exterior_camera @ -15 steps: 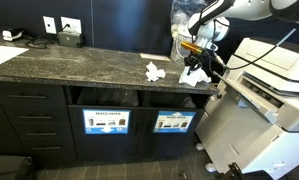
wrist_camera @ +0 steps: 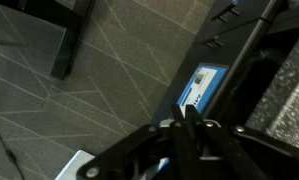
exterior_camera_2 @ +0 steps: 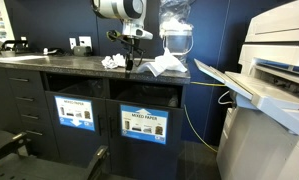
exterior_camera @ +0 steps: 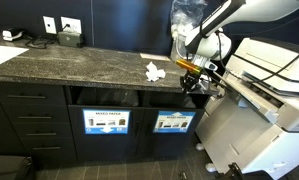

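My gripper (exterior_camera: 192,88) points down near the counter's front edge at the right end, by the open bin compartments below. In the second exterior view the gripper (exterior_camera_2: 127,67) appears small and dark beside the white papers. The wrist view has the gripper with its dark fingers close together; it is shut, and I cannot make out anything between them. One crumpled white paper (exterior_camera: 154,72) rests on the counter. Another crumpled white paper (exterior_camera_2: 164,64) lies at the counter's right end, mostly hidden behind the arm in the first exterior view.
The dark counter (exterior_camera: 79,68) stands over bins with blue-and-white labels, one reading mixed paper (exterior_camera_2: 143,124). A white printer (exterior_camera: 259,110) stands to the right. A clear plastic-lined container (exterior_camera_2: 177,38) is behind the papers. The floor (wrist_camera: 99,80) in front is clear.
The arm has come forward and down from over the right-hand paper to the counter's front edge. It now covers that paper in this view; the left paper has not moved.
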